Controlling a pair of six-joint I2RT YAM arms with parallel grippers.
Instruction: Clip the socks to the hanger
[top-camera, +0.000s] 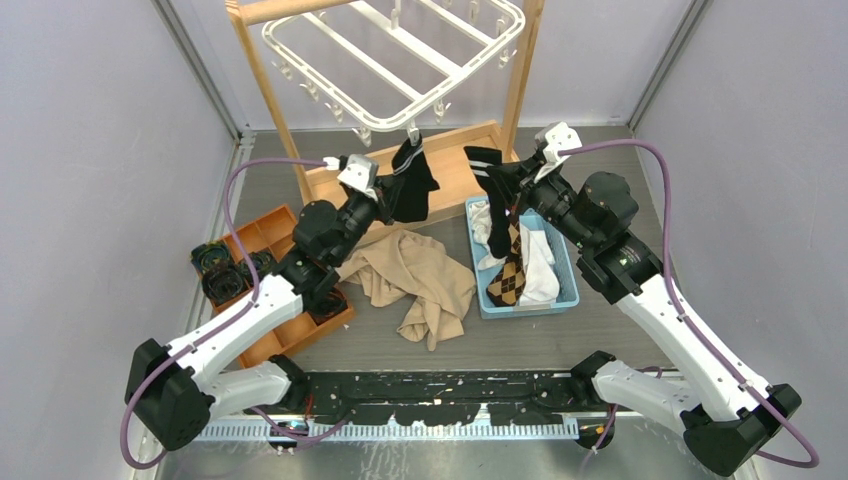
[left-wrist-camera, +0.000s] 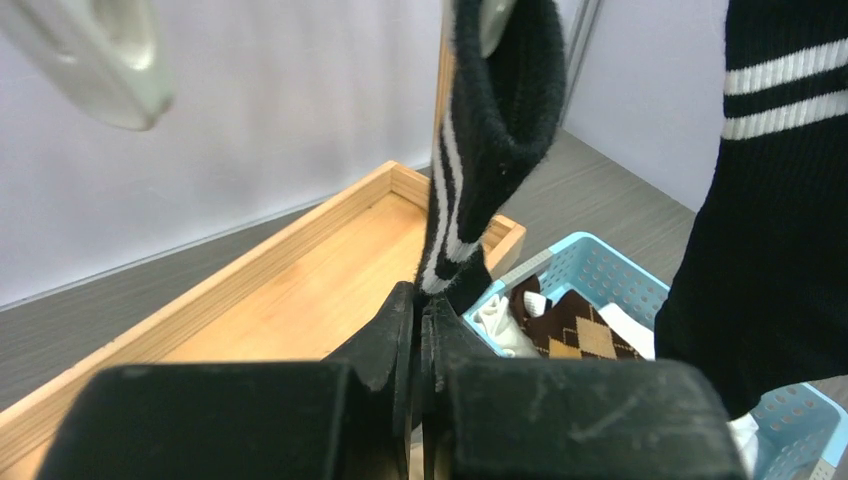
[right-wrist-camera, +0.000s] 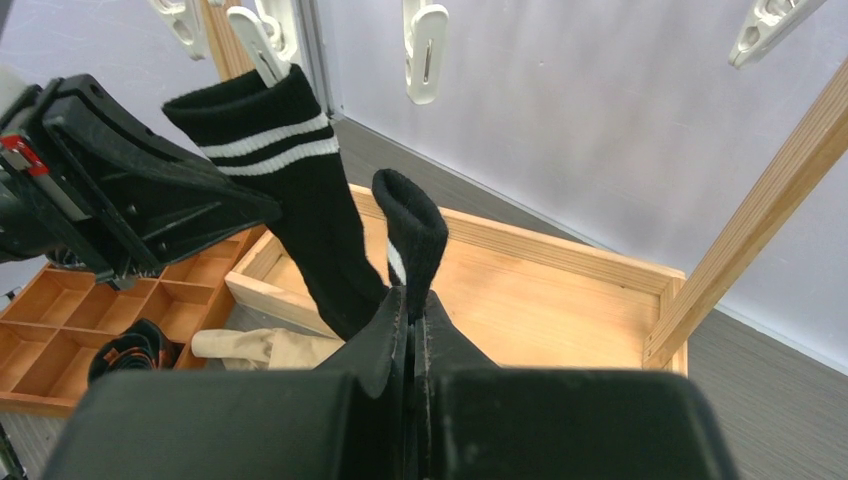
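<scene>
A black sock with two white stripes (top-camera: 411, 185) hangs from a white clip (right-wrist-camera: 259, 42) on the hanger (top-camera: 345, 92), its cuff caught in the clip. My left gripper is shut at this sock's striped part, a thin fold of cloth at its fingertips. A second black striped sock (top-camera: 485, 165) hangs from my right gripper (top-camera: 512, 178), which is shut on it near the cuff. In the right wrist view, a dark fold of the held sock (right-wrist-camera: 412, 232) stands up above the fingertips. The left wrist view shows this sock's striped length at the right.
Empty clips (right-wrist-camera: 426, 55) hang beside the occupied one. Below are a wooden tray base (top-camera: 455, 165), a blue basket (top-camera: 567, 285) of socks, a crumpled beige cloth (top-camera: 415, 275) and an orange compartment box (top-camera: 265, 345). Wooden posts (top-camera: 522, 85) flank the hanger.
</scene>
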